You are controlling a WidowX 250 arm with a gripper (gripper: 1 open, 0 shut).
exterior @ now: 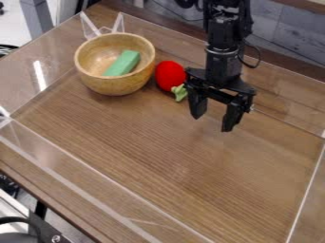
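Note:
A black robot arm reaches down from the top centre to its gripper [218, 106], which stands open low over the wooden table [165, 180], right of a red round object [170, 73] with a small light-green part [180, 91]. A yellow bowl [99, 74] at the upper left holds a green oblong item [122, 64]. Whether the red object touches the bowl is hard to tell.
A grey wall [286, 28] runs along the back right. The front and right of the table are clear. A dark cable or object [15, 228] shows at the bottom left corner.

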